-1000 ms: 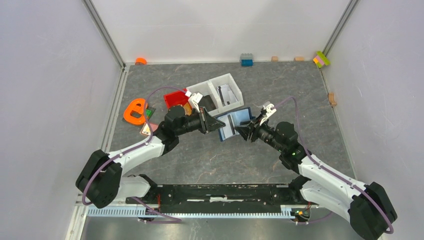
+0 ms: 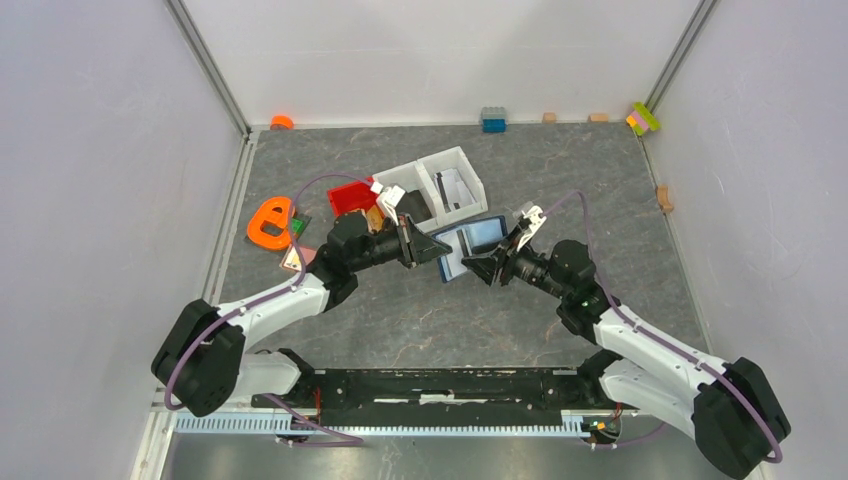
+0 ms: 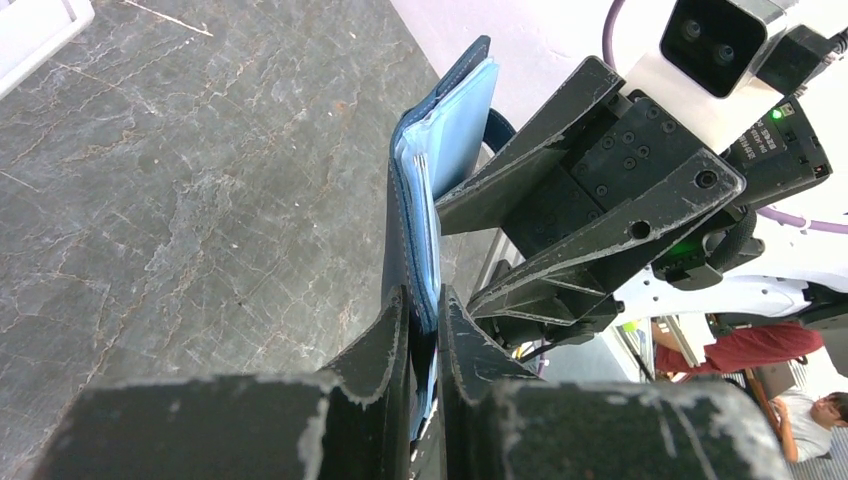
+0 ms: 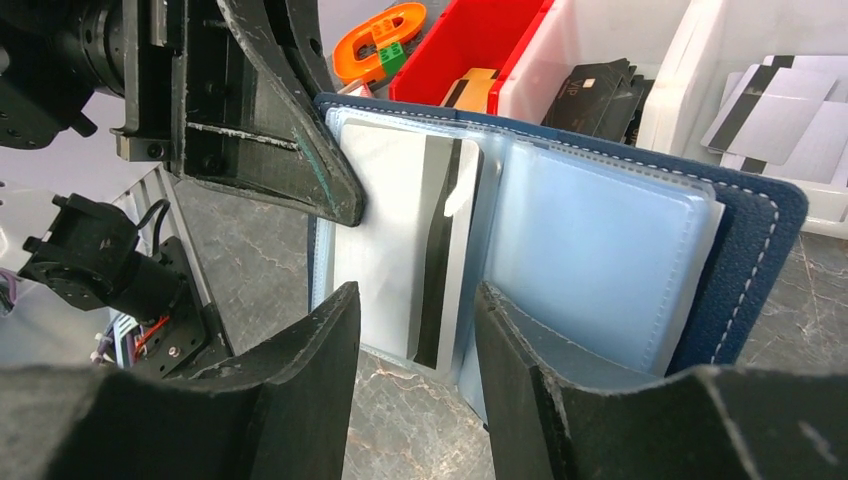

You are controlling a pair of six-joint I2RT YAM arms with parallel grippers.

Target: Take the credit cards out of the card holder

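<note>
The blue card holder [image 2: 480, 232] hangs open between both arms, sleeves facing the right gripper. My left gripper is shut on its edge; in the right wrist view its fingers cover the holder's upper left side. A white card with a dark stripe [image 4: 390, 240] sits in the left-hand sleeve. The right-hand sleeve [image 4: 590, 250] looks pale blue. My right gripper is open, its fingertips at the holder's face, either side of the striped card's right edge.
Behind the holder stand a white divided box [image 2: 452, 157] with white and black cards, and a red bin [image 2: 345, 195]. An orange toy [image 2: 262, 222] lies left of them. The table's front and right are clear.
My right gripper has shifted slightly toward the front and left along the holder's face. The left arm and holder look nearly unchanged.
</note>
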